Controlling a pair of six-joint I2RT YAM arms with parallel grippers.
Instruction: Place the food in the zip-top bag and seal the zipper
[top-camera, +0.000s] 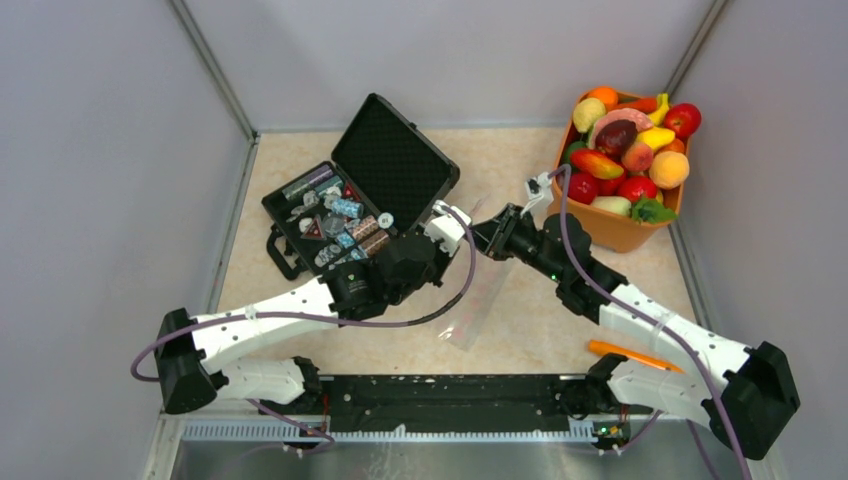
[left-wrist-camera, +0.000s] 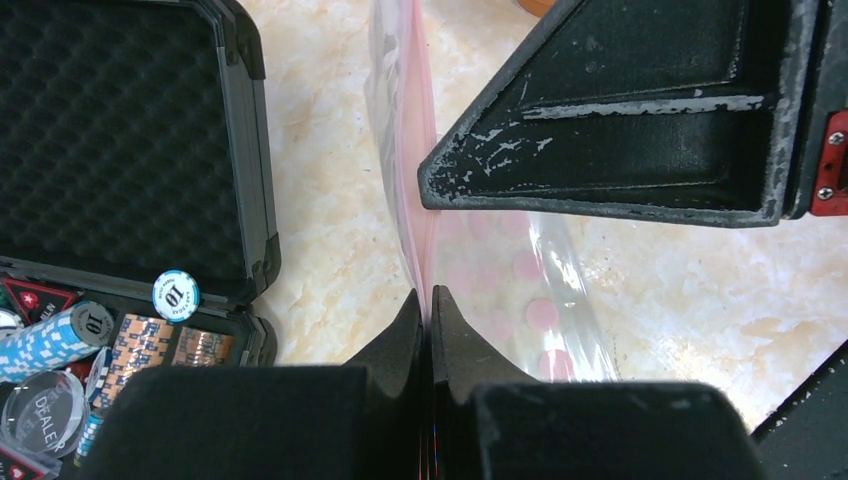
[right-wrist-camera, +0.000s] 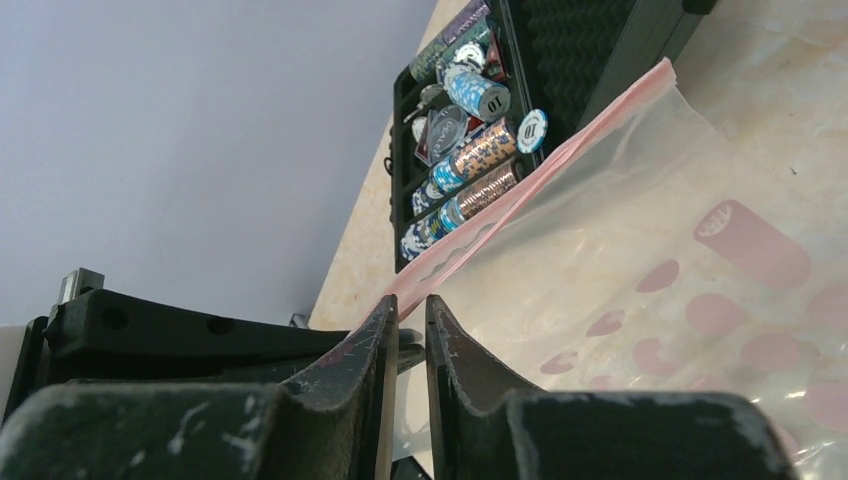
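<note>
A clear zip bag (top-camera: 470, 310) with a pink zipper strip (right-wrist-camera: 545, 175) hangs between the grippers at mid table. My left gripper is shut on that strip at its near end. My right gripper is beside the strip, fingertips slightly apart; whether they hold any of the bag is unclear. In the left wrist view its dark finger (left-wrist-camera: 620, 160) lies against the pink edge. The orange bin (top-camera: 610, 225) of fruit and vegetables stands at the back right. A carrot (top-camera: 635, 355) lies near the front right.
An open black case (top-camera: 395, 160) holding poker chips (top-camera: 345, 210) stands at the back left, close to my left gripper. Bare table shows at the left front and right of the bag.
</note>
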